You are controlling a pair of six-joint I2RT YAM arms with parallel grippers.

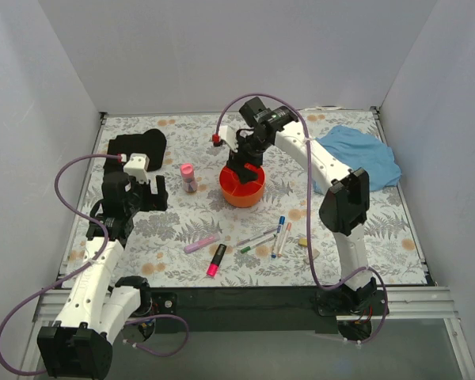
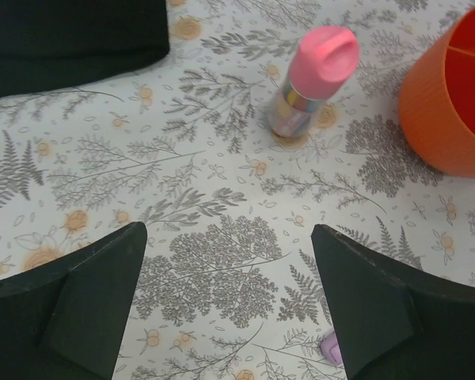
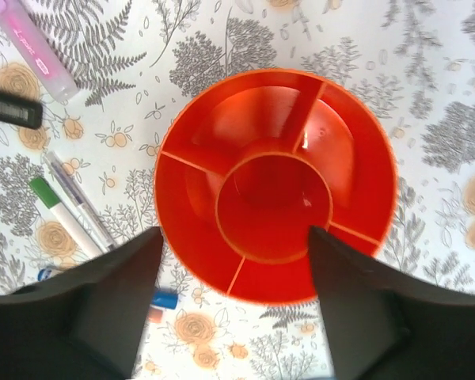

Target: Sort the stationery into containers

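Note:
An orange divided round container [image 1: 241, 198] sits mid-table, with my right gripper [image 1: 245, 170] open above it; in the right wrist view its compartments look empty [image 3: 273, 206]. My left gripper [image 1: 150, 192] hangs open at the left, beside a pink-topped cylinder [image 2: 297, 95]. Along the front lie a pink pen [image 1: 202, 243], a black-and-pink highlighter [image 1: 217, 260], a green pen [image 1: 256, 245], a blue pen [image 1: 279, 229], other slim pens and small pale items [image 1: 312, 255].
A black cloth [image 1: 146, 142] lies at the back left and a blue cloth [image 1: 364, 158] at the back right. Walls border the table. The centre between the cylinder and the pens is clear.

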